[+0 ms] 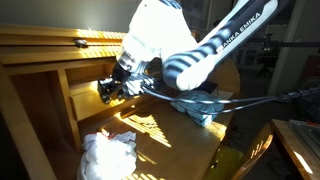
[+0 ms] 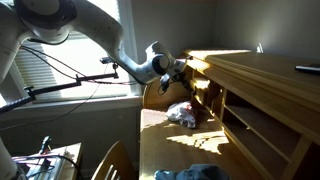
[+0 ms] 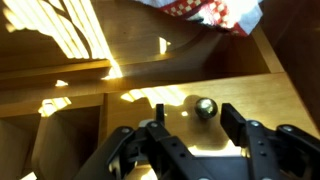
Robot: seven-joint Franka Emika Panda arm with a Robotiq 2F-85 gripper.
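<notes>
A small round metal knob [image 3: 206, 108] sticks out from a light wooden drawer front [image 3: 250, 105] in the wrist view. My gripper stands over that front, its two dark fingers apart with the knob between them, closer to the right one. Contact with the knob cannot be made out. In exterior view 1 the gripper [image 1: 112, 92] is up against the drawer front [image 1: 86, 104] in the desk's shelf unit, hiding the knob. Exterior view 2 shows the gripper [image 2: 182, 76] small and dark at the far end of the shelves.
A crumpled white bag [image 1: 108, 156] lies on the desktop just below the drawer; its red-patterned part [image 3: 212, 12] shows in the wrist view. Blue-grey cloth [image 2: 192, 172] lies farther along. Open cubbies [image 2: 258, 125] line the shelf unit. Bright sun stripes cross the wood.
</notes>
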